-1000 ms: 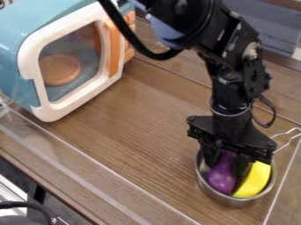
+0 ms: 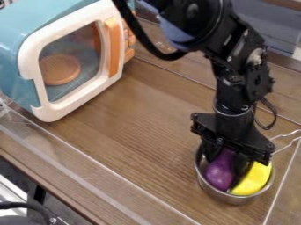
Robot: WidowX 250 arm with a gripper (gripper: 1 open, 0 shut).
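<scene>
The black arm reaches down from the top right to a steel pot (image 2: 221,195) at the lower right. Its gripper (image 2: 235,156) is down inside the pot, over a purple eggplant-like object (image 2: 219,171) on the left and a yellow object (image 2: 252,181) on the right. The gripper looks closed on the purple object, though the fingertips are partly hidden.
A blue and white toy microwave (image 2: 47,95) with a round tan piece inside stands at the upper left. The middle of the wooden counter (image 2: 129,132) is clear. A dark cable lies at the lower left.
The arm has shifted very slightly at the pot, and the yellow object's position differs a little. The rest looks the same.
</scene>
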